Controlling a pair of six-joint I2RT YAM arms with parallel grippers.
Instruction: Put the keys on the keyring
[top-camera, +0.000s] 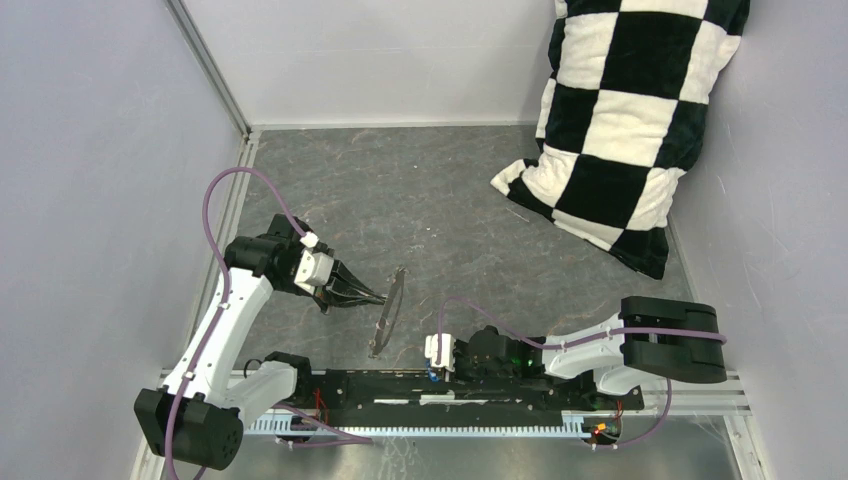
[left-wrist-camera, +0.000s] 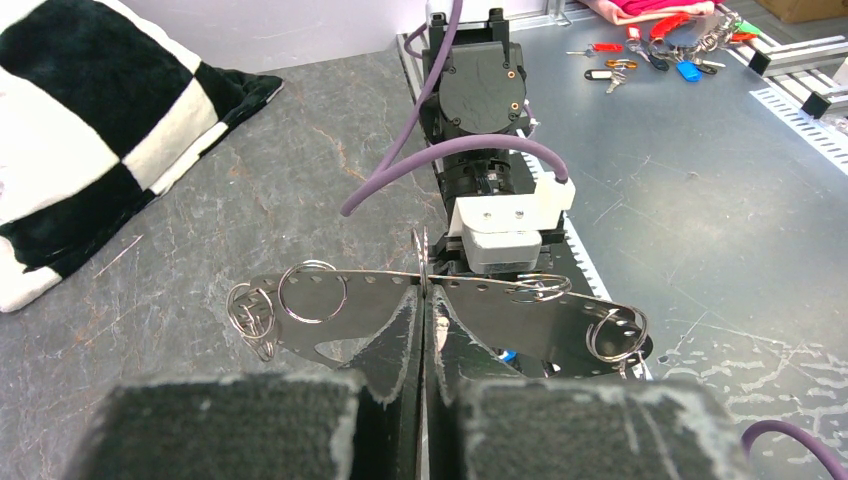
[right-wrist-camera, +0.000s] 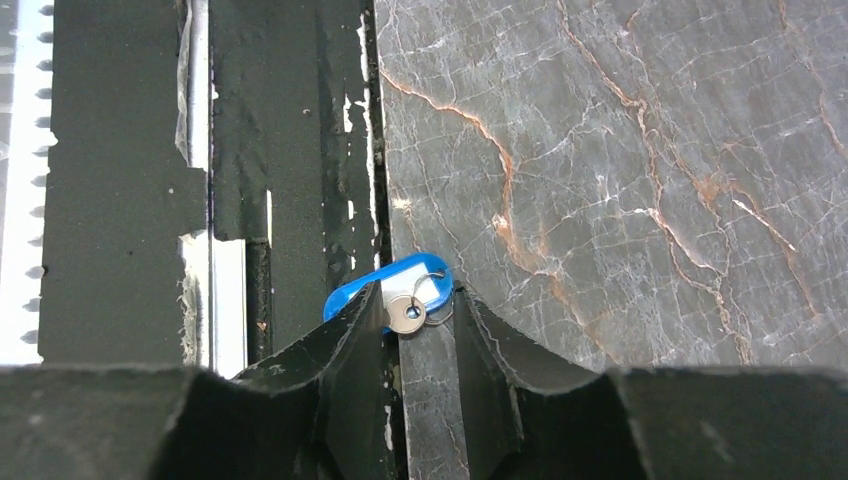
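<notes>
A thin dark metal strip with several wire rings (left-wrist-camera: 312, 292) along its edge is pinched near its middle by my left gripper, which is shut. In the top view the strip (top-camera: 391, 312) appears held up over the grey mat. A blue key tag (right-wrist-camera: 436, 268) with a small ring and a silver key (right-wrist-camera: 405, 316) shows at the mat's front edge. My right gripper is part open, a finger on either side of the key's round head. Whether the fingers touch the key cannot be told; the key's lower part is hidden.
Beyond the right arm, in the left wrist view, several loose keys and tags (left-wrist-camera: 612, 73) lie on the dark table. A checkered cushion (top-camera: 630, 130) fills the back right corner. The mat's middle (top-camera: 400, 190) is clear.
</notes>
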